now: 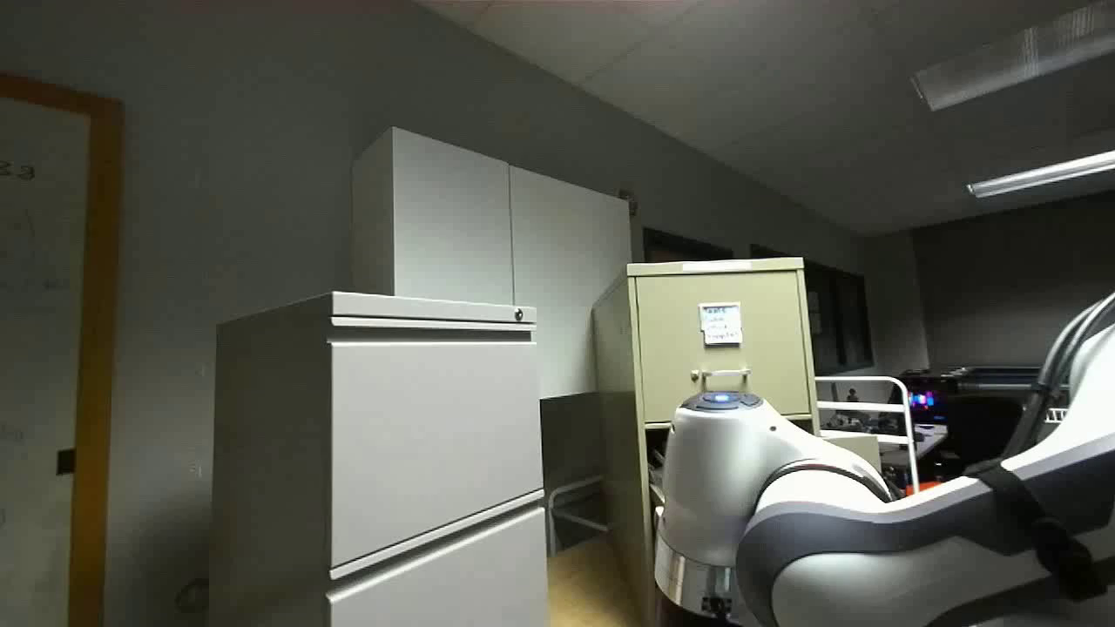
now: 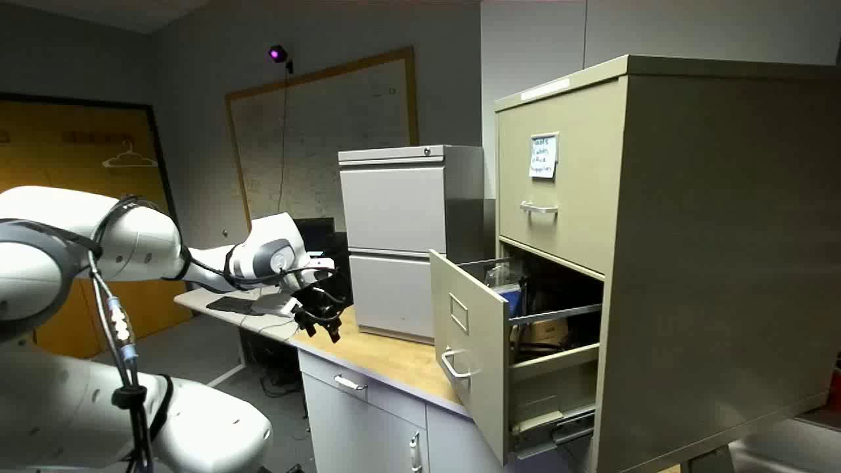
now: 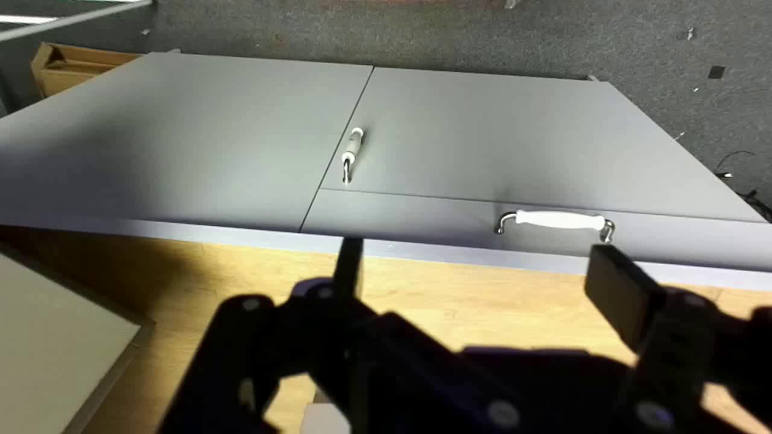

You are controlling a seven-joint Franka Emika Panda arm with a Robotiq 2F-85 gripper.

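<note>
My gripper is open, its two dark fingers spread wide with nothing between them. In the wrist view it points down over the wooden countertop (image 3: pixel 434 296), near the counter's front edge. Below that edge, a drawer carries a white handle (image 3: pixel 557 219), and a cabinet door has an upright white handle (image 3: pixel 352 148). Seen from the second exterior view, the gripper (image 2: pixel 321 327) hangs at the counter's left part, clear of the tall beige cabinet. That cabinet's lower drawer (image 2: pixel 473 347) stands pulled out, with assorted items inside. Its upper drawer (image 2: pixel 564 173) is closed.
A grey two-drawer cabinet (image 2: pixel 394 213) stands on the counter, both drawers closed. The pulled-out beige drawer juts over the counter's front edge. A desk (image 2: pixel 213 303) with a keyboard lies to the left. Open floor (image 3: pixel 434 32) shows in front of the counter.
</note>
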